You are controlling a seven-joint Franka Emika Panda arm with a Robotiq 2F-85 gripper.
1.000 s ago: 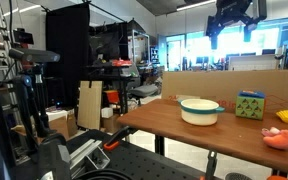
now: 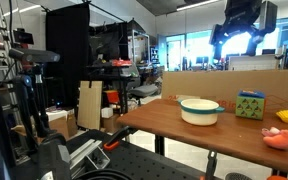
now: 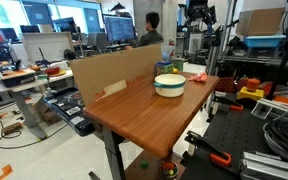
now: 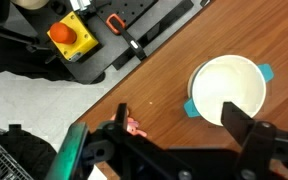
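Note:
My gripper [image 2: 238,48] hangs high above the table, well clear of everything on it. In the wrist view its dark fingers [image 4: 117,128] stand wide apart, open, with nothing between them. A white round bowl [image 2: 199,111] with teal handles rests on the wooden table [image 2: 164,122]; it looks empty from above in the wrist view, right of centre. A pink object [image 2: 278,138] lies near the table's right front edge. Towards the back right stands a blue and green block-like thing [image 2: 250,105], and a yellow item [image 2: 287,117] lies beside it.
A cardboard panel [image 3: 104,76] runs along the table's back edge. Much of the tabletop's near end [image 3: 139,116] is bare in the second exterior view. A yellow box with an orange-red button [image 4: 64,34] sits off the table on dark framing.
My gripper has shifted slightly to the right and turned a little, staying high above the table. The bowl and the other things on the table have not moved.

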